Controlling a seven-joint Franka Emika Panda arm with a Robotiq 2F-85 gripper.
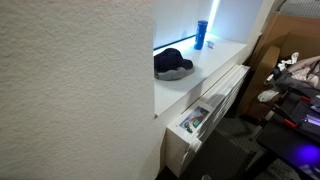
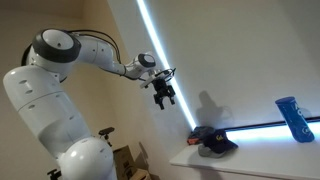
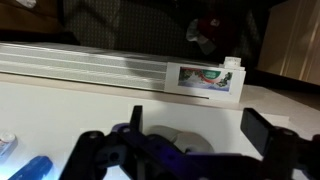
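High above the white sill, my gripper hangs in exterior view 2. In the wrist view its dark fingers stand wide apart, so the gripper is open and nothing is held. A dark cap with a grey part lies on the sill; from the wrist its grey part shows below, between the fingers and partly hidden by the gripper body. A blue bottle stands upright farther along the sill, and the bottle shows at the wrist view's lower left.
A colourful printed item lies in the recess at the end of a lower white ledge. A small white object is beside the bottle. A dark table stands at the right. The sill between cap and bottle is clear.
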